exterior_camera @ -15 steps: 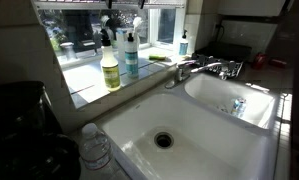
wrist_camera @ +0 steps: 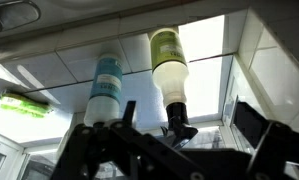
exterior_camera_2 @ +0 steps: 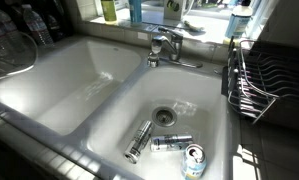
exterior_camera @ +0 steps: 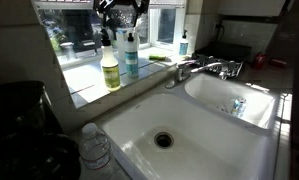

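My gripper (exterior_camera: 120, 20) hangs open in front of the window, above the sill bottles. A yellow-green soap bottle (exterior_camera: 110, 72) with a dark pump stands upright on the tiled sill. Close beside it is a clear bottle with a blue label (exterior_camera: 131, 62). Looking down in the wrist view, the yellow-green bottle (wrist_camera: 169, 58) lies in line with the space between the fingers of my gripper, its dark pump toward them. The blue-label bottle (wrist_camera: 106, 90) is outside the left finger. Nothing is gripped; how far the pump is below the fingertips is hard to judge.
A double white sink (exterior_camera: 204, 150) lies below the sill, with the faucet (exterior_camera: 179, 72) between basins. Several cans, one upright (exterior_camera_2: 194, 160), are in one basin. A dish rack (exterior_camera_2: 269, 75), a clear plastic bottle (exterior_camera: 93, 147) and another pump bottle (exterior_camera: 184, 45) stand around.
Over the last second my gripper has come lower in front of the window, toward the pump bottles. The bottles and sink look unmoved.
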